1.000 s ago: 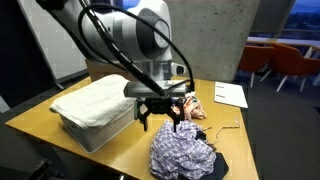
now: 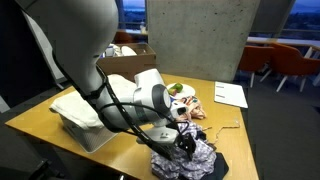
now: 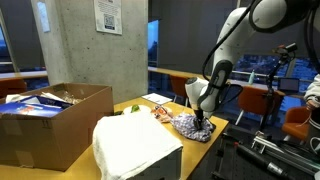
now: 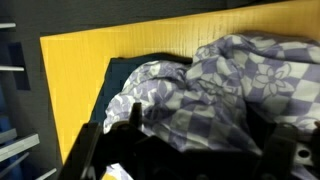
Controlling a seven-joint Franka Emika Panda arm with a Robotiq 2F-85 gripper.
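A crumpled purple-and-white patterned cloth (image 2: 196, 160) lies on the table near its front right part, partly over a dark flat piece (image 4: 119, 76). My gripper is down at the cloth, its fingers open by the wide gap between the dark fingers low in the wrist view. Folds of the cloth lie beneath and between the fingers. In exterior view 2 the arm's lower end reaches down onto the cloth (image 3: 188, 126). Whether the fingertips touch the table under the folds is hidden.
A bin draped with white cloth (image 2: 75, 108) stands to the left. Behind the cloth lie an orange-patterned cloth (image 2: 190, 106), a plate with green items (image 2: 181, 90) and a white sheet (image 2: 230, 94). A brown box (image 3: 60, 130) stands farther off. The table's edge (image 4: 215, 22) runs close to the patterned cloth.
My gripper has come down from above the table to the patterned cloth. The cloth lies in about the same place.
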